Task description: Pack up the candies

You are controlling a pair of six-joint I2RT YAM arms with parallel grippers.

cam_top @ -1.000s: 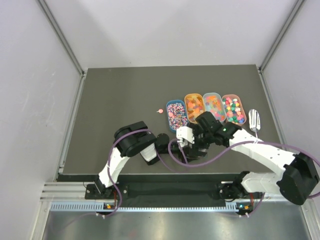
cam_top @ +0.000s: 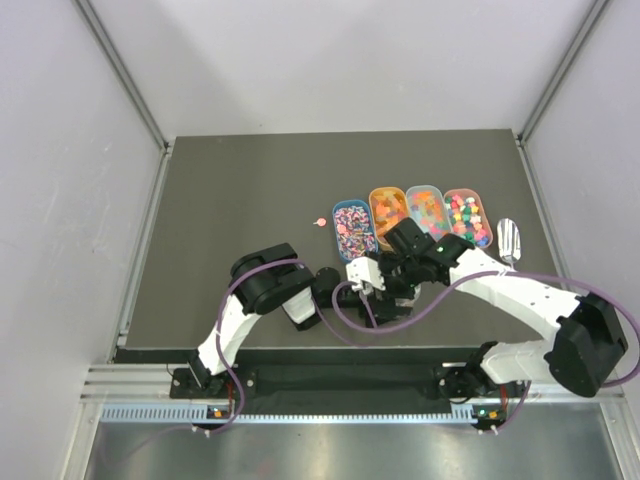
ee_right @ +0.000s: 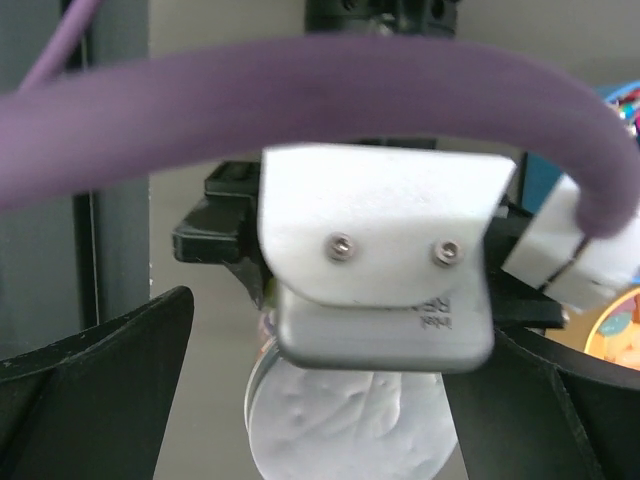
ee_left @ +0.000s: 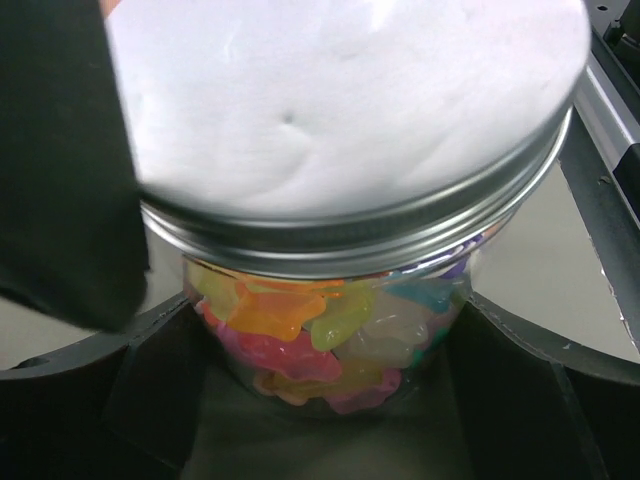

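Note:
A glass jar of colourful gummy candies (ee_left: 310, 340) with a silver lid (ee_left: 340, 100) fills the left wrist view. Its body is between the fingers of my left gripper, which is open about as wide as the jar; contact is hard to judge. A dark blurred finger (ee_left: 60, 170), seemingly the right gripper's, hangs beside the lid. In the right wrist view, my right gripper is spread open, with the white left gripper body and the lid (ee_right: 345, 425) showing between its fingers. From the top, the arms mostly cover the jar.
Behind the arms stand a blue tray (cam_top: 337, 222) of small candies, an orange tray (cam_top: 373, 205), a clear tray (cam_top: 411, 203) and a pink tray (cam_top: 486, 222). A metal scoop (cam_top: 508, 240) lies at right. The table's left side is clear, apart from one stray candy (cam_top: 320, 222).
The right arm has shifted slightly leftward and its wrist a little toward the back. My left arm and the trays look almost unchanged.

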